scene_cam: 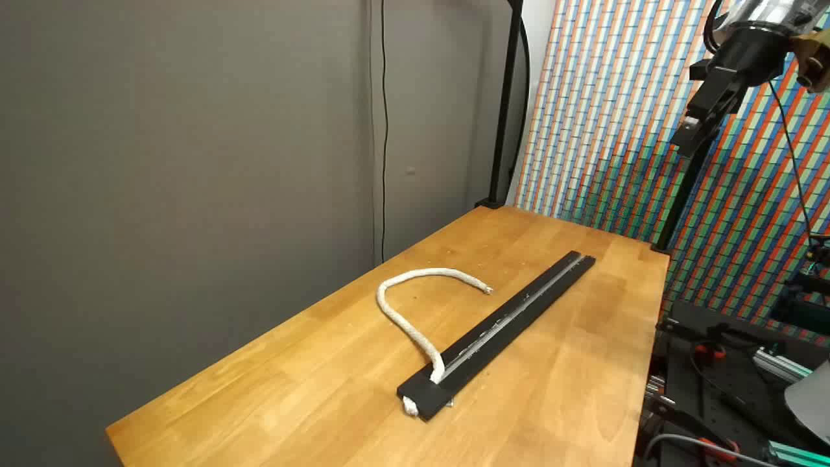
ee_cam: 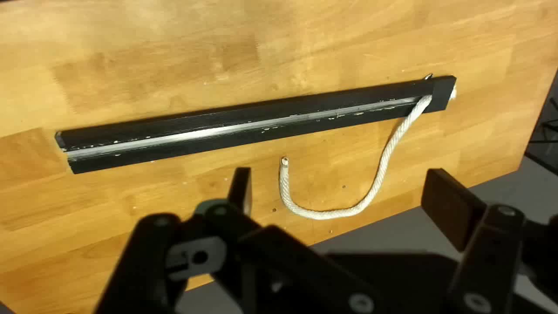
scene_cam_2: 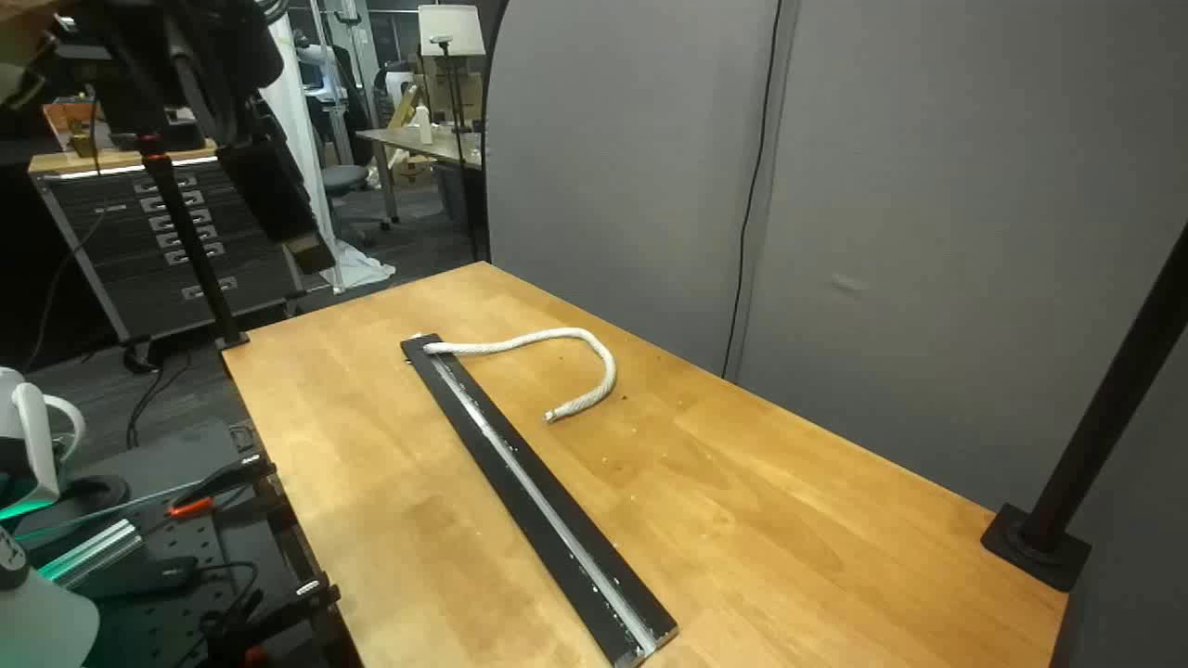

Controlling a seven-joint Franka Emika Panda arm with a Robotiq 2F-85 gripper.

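A white rope (scene_cam: 399,318) lies curved on the wooden table, one end held at the end of a long black bar (scene_cam: 506,325) with a pale groove along its length. From that end the rope (scene_cam_2: 610,368) bends round, and its free end rests on the wood beside the bar (scene_cam_2: 523,479). A short stub of rope pokes out past the bar's end. High above the table, my gripper is open with nothing between its fingers. In the wrist view the rope (ee_cam: 384,157) and the whole bar (ee_cam: 246,122) show below it.
Black posts stand at the table's corners, one at a back corner (scene_cam_2: 1075,468). A grey wall (scene_cam: 233,155) runs along one long side. Beside the other side is a dark cart (scene_cam_2: 212,557) with tools. Most of the tabletop (scene_cam: 327,366) is bare.
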